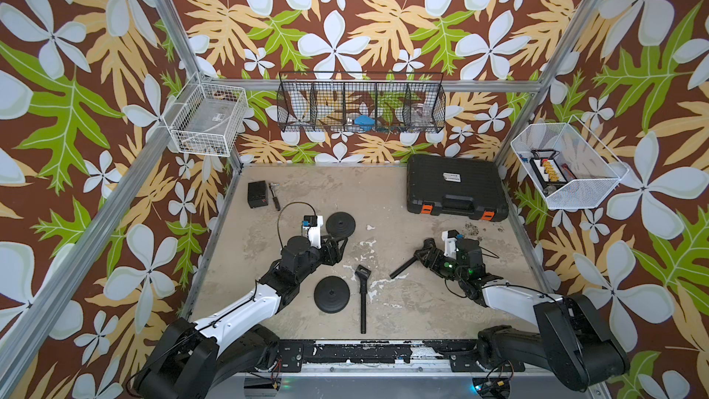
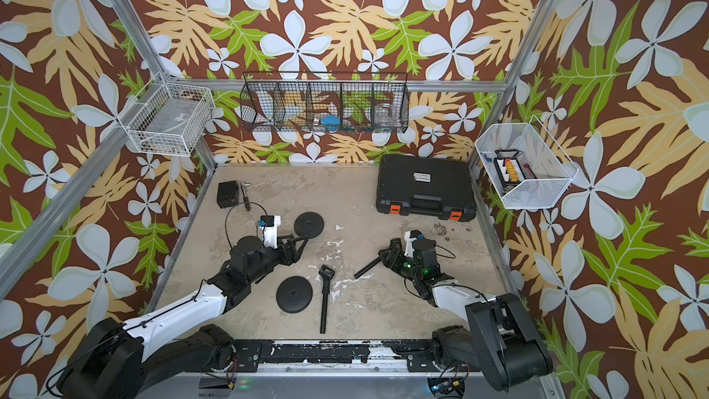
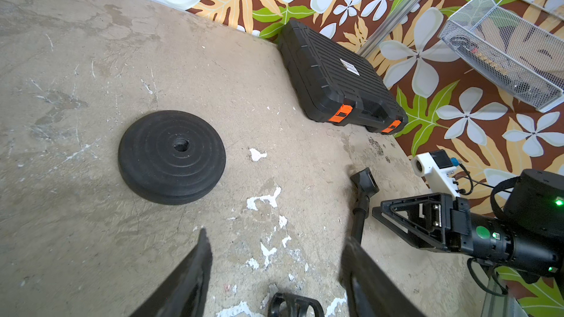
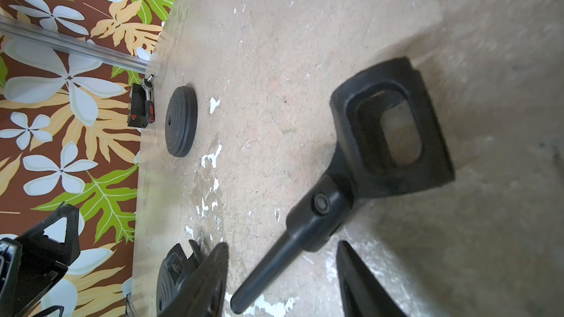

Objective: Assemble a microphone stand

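Two black round bases lie on the floor, one farther back (image 1: 340,224) and one nearer (image 1: 331,294). A black pole with a clip head (image 1: 362,299) lies lengthwise in the middle. A second clip with pole (image 4: 317,205) lies at right, under my right gripper, which is open around empty space at the bottom of the right wrist view, short of the clip head. My left gripper hangs open above the floor near the farther base, nothing between its fingers.
A black case (image 1: 455,186) lies at back right. A small black box (image 1: 257,193) and a tool (image 1: 275,197) sit at back left. Wire baskets hang on the frame at back and sides. The back middle floor is clear.
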